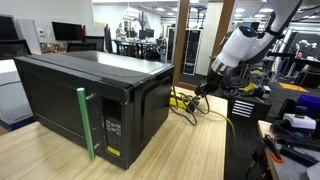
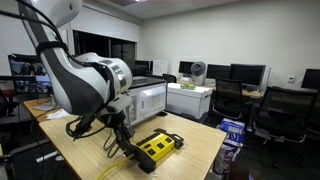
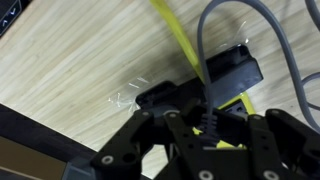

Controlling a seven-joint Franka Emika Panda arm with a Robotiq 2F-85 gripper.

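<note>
My gripper is shut at the bottom of the wrist view. A grey cable (image 3: 203, 45) curves down to its fingertips; whether it is pinched between them or lies against them, I cannot tell. Just past the fingers is a black and yellow device (image 3: 235, 75) on the wooden table, with a yellow cord (image 3: 178, 28) running up from it. In the second exterior view the yellow and black device (image 2: 162, 146) lies beside the white arm, near the table's edge. The first exterior view shows the gripper (image 1: 204, 97) low over the far end of the table, by the cable loops (image 1: 186, 112).
A large black microwave (image 1: 75, 95) takes up the table's left side, a green strip (image 1: 86, 122) on its front. The table (image 1: 190, 155) is bare in front of it. Office chairs (image 2: 232, 100) stand beyond the table.
</note>
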